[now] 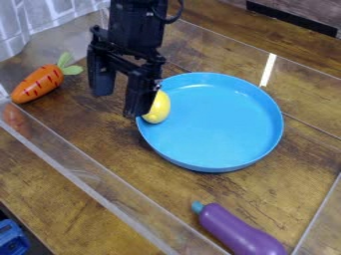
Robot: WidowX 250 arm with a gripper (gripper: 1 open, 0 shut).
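My black gripper hangs open above the left edge of a blue plate, its fingers apart. A yellow object lies on the plate's left side, just beside the right finger and partly hidden by it; I cannot tell whether they touch.
An orange toy carrot with a green top lies at the left. A purple toy eggplant lies at the front right. A blue object shows at the lower left corner. The wooden surface is mostly bare in front.
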